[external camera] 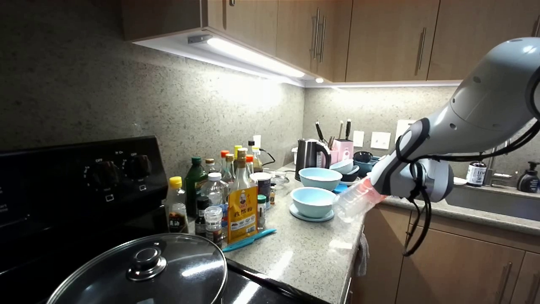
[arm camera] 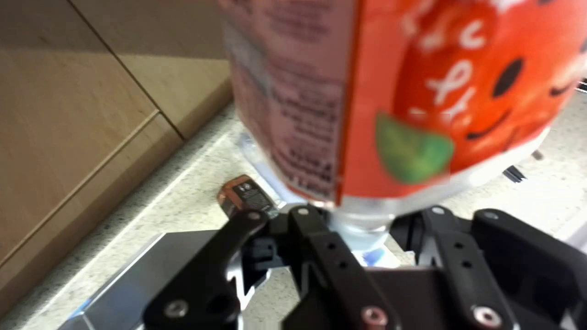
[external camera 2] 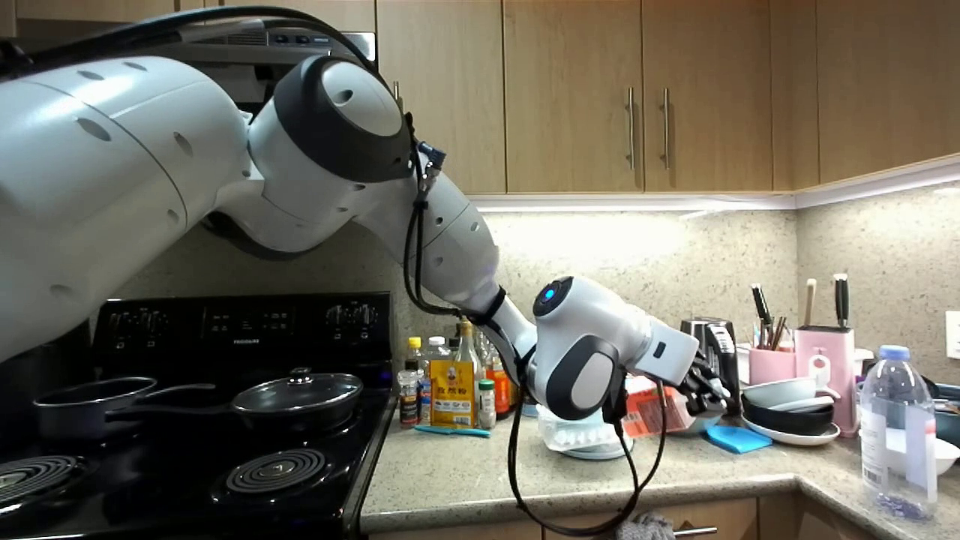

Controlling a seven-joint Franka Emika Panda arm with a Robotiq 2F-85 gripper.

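Observation:
A clear plastic bottle (external camera: 349, 203) with a red label is held tilted, its clear end pointing down and left, beside the light-blue bowl (external camera: 312, 202) in exterior view 1. The wrist view shows the red, smiling-fruit label of the bottle (arm camera: 418, 93) close up. There my gripper is shut on its narrow end, black fingers (arm camera: 316, 236) on either side. In exterior view 2 the black gripper (external camera 2: 706, 388) is partly covered by the white wrist, with the label seen below it. Whether anything is inside the bottle cannot be told.
A second bowl (external camera: 320, 178) and a black kettle (external camera: 309, 159) stand behind. Sauce bottles crowd the wall, with a yellow packet (external camera: 243, 213) in front. Right of the arm stands a water bottle (external camera 2: 897, 432) with a blue cap. The front counter (external camera: 298, 263) is clear.

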